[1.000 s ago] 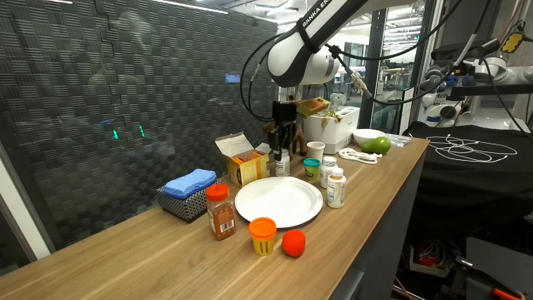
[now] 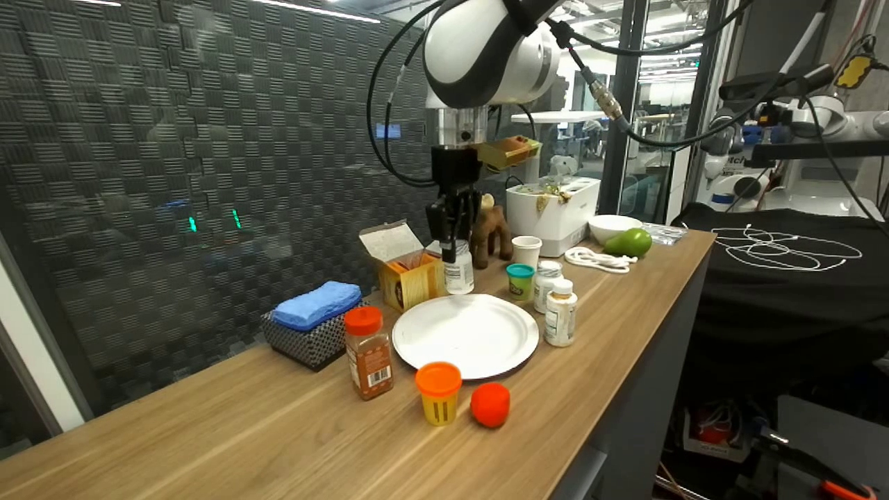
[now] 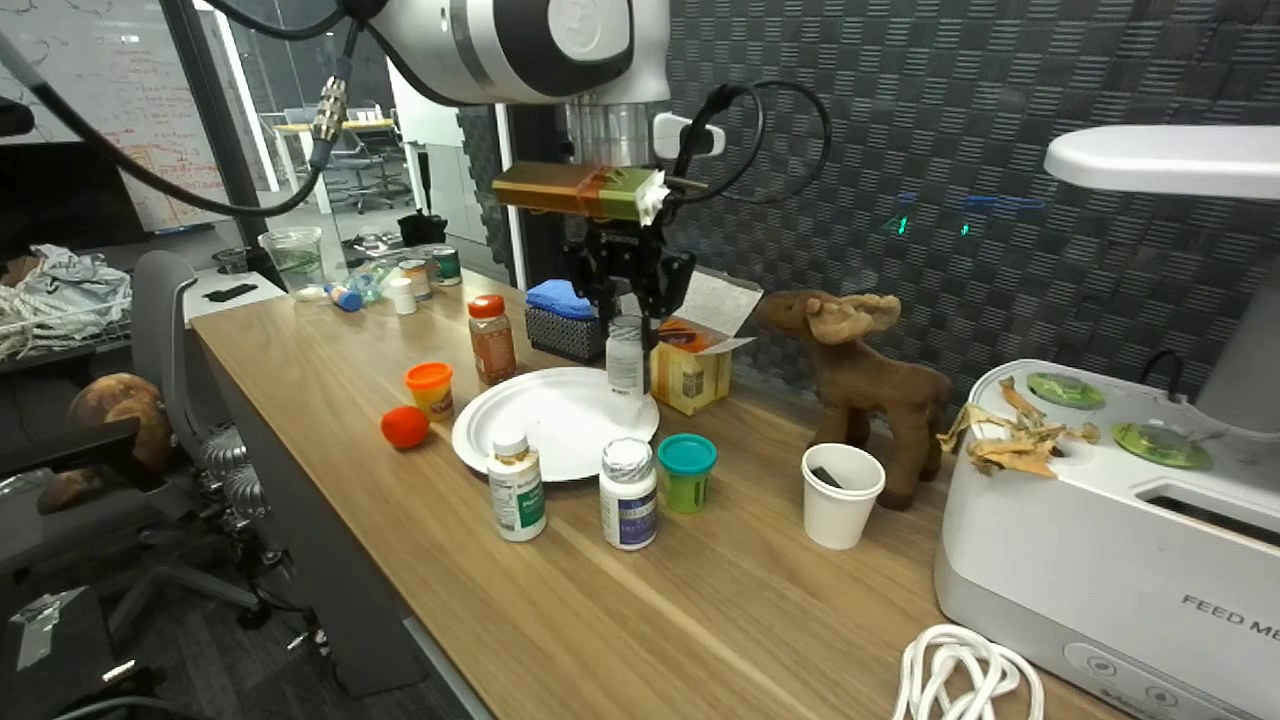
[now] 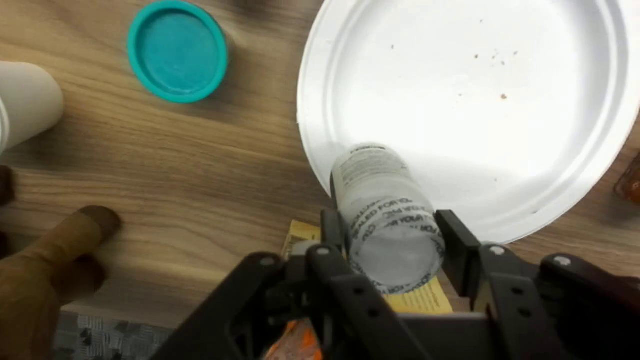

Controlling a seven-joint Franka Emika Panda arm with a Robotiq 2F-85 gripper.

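My gripper is shut on a white pill bottle (image 4: 384, 198), one finger on each side of it. In the wrist view the bottle's round printed end faces the camera and its body reaches over the edge of the white plate (image 4: 456, 78). Exterior view 2 has the bottle (image 3: 625, 358) upright below the gripper (image 3: 630, 306), at the plate's far rim, beside the yellow tea box (image 3: 692, 374). In exterior view 1 the bottle (image 2: 459, 273) hangs behind the plate (image 2: 467, 333). Whether it touches the plate cannot be made out. Only small crumbs lie on the plate.
Around the plate stand two other pill bottles (image 3: 516, 490), a teal-lidded tub (image 3: 686, 472), a spice jar (image 2: 368, 354), an orange-lidded tub (image 2: 438, 392) and a red ball (image 2: 489, 405). A brown moose figure (image 3: 870, 372) and a paper cup (image 3: 840, 494) are nearby. The counter's near left is bare.
The gripper has risen and shifted left in exterior view 1, toward the tea box and plate, carrying the pill bottle with it. The objects on the counter stand where they were.
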